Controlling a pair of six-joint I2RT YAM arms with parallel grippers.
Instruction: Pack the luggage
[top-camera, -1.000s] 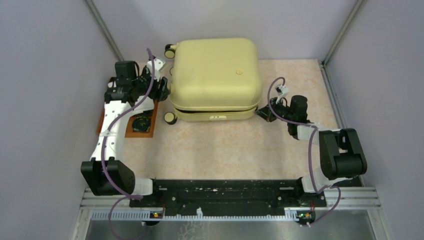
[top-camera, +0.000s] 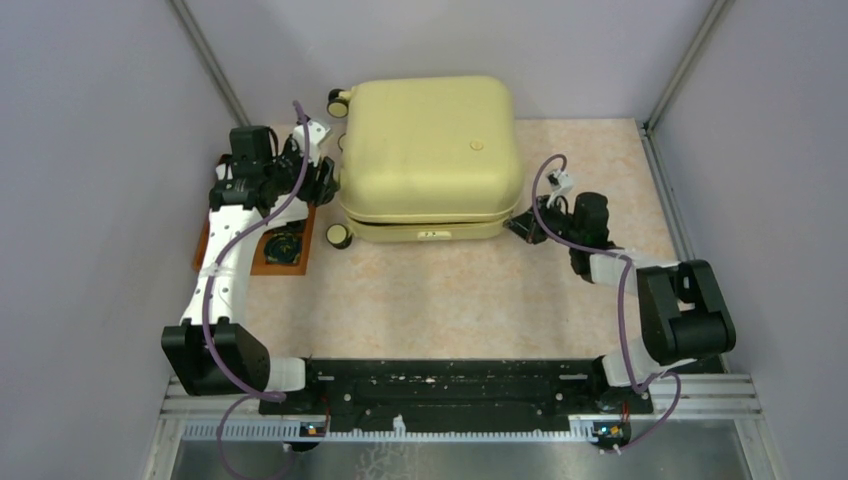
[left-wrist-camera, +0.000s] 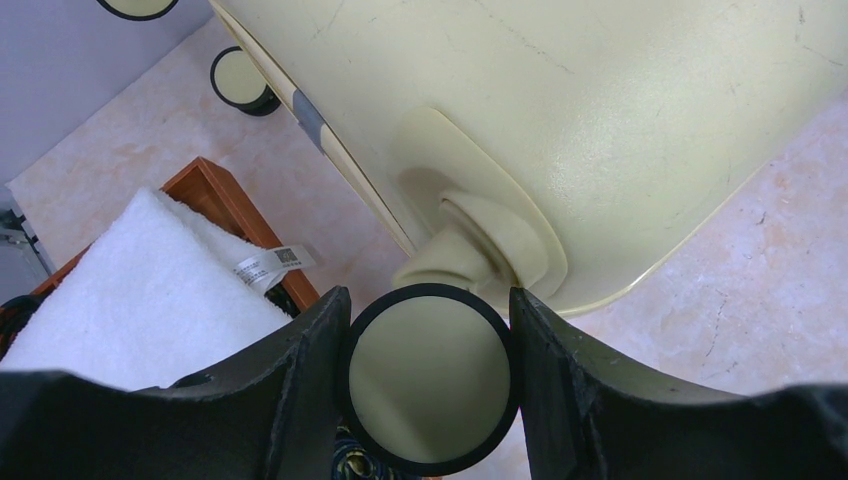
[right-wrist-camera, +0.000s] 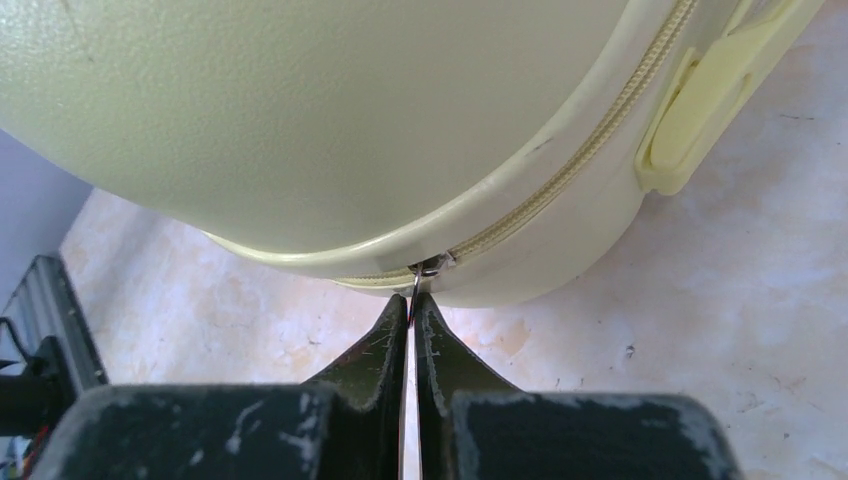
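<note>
The pale yellow suitcase lies closed near the back of the table, a narrow dark gap showing along its front seam. My left gripper is shut around one of its wheels, a black-rimmed disc between the fingers. At the front right corner, my right gripper is shut on the thin metal zipper pull. The slider sits just above those fingertips on the zipper, which runs up to the right. Most of the pull is hidden between the fingers.
A wooden box under my left arm holds a folded white towel and dark items. Another suitcase wheel sticks out at the front left. Bare table lies in front of the suitcase.
My right gripper has moved slightly left in the top view; the pull, slanted earlier, now stands nearly straight below the slider. The suitcase has shifted very slightly left, with the left gripper still on the wheel.
</note>
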